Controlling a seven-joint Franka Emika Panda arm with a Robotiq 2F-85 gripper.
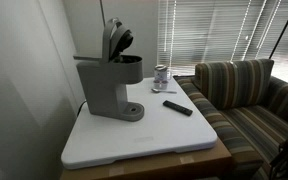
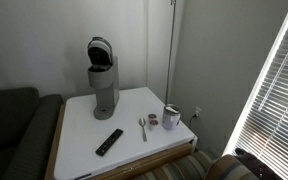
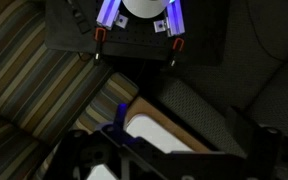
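A grey coffee maker [image 1: 104, 88] stands on the white tabletop [image 1: 134, 142], its lid [image 2: 100, 48] tipped up. A black remote [image 2: 109, 142] lies in front of it. Farther along are a spoon [image 2: 143, 130], two small coffee pods [image 2: 152, 120] and a light mug [image 2: 171, 117]. In the dark wrist view my gripper appears open, its fingers spread wide at the lower edge with nothing visible between them. Below it shows a corner of the white tabletop [image 3: 149, 130]. Neither exterior view shows the gripper clearly.
A striped armchair [image 1: 239, 90] stands beside the table, and a dark sofa [image 2: 14, 125] lies on its other side. Walls and window blinds [image 1: 209, 35] close off the back. Bare tabletop shows around the coffee maker and remote.
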